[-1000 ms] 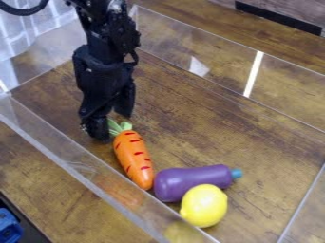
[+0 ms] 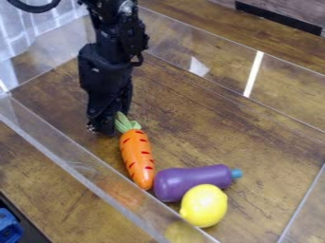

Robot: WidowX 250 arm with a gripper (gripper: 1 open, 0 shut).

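Note:
The black gripper [image 2: 109, 118] hangs in the camera view at the upper left, its fingertips low at the leafy green end of an orange toy carrot [image 2: 137, 157]. Whether the fingers grip the leaves or are open is hidden. The carrot lies on the wooden floor of a clear-walled enclosure, pointing toward the camera. Right of its tip are a purple eggplant [image 2: 191, 182] and a yellow lemon [image 2: 203, 205].
Clear walls [image 2: 168, 225] border the wooden floor. The middle and right of the floor are clear. A blue object [image 2: 7, 224] sits outside at the lower left.
The carrot's leafy end has shifted slightly right, and its body has straightened a little. The gripper has moved only slightly.

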